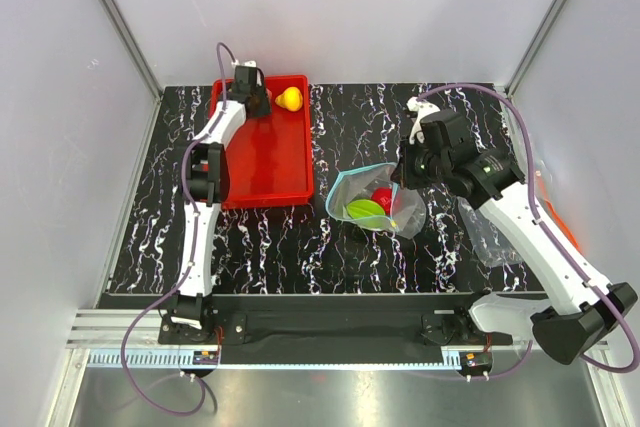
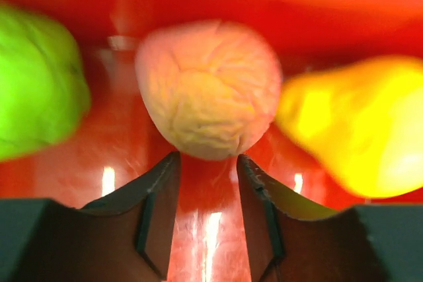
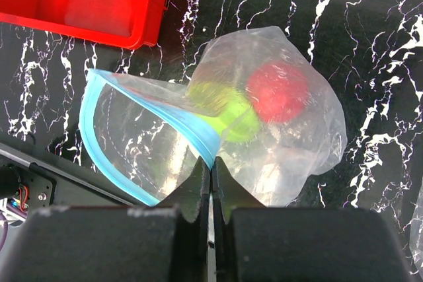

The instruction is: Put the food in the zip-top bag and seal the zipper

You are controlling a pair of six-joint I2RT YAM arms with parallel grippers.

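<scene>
In the red tray (image 1: 270, 162), a peach-coloured food (image 2: 208, 90) sits between a green food (image 2: 36, 84) and a yellow one (image 2: 363, 123). My left gripper is just short of the peach one, fingers part open, nothing between them. The clear zip bag (image 3: 284, 156) lies on the table holding a red food (image 3: 277, 90) and a green-yellow one (image 3: 234, 117). My right gripper is shut on the bag's blue zipper edge (image 3: 198, 133).
Another clear bag with orange (image 1: 485, 237) lies at the table's right edge. Dark marble table (image 1: 350, 117) is clear behind the bag.
</scene>
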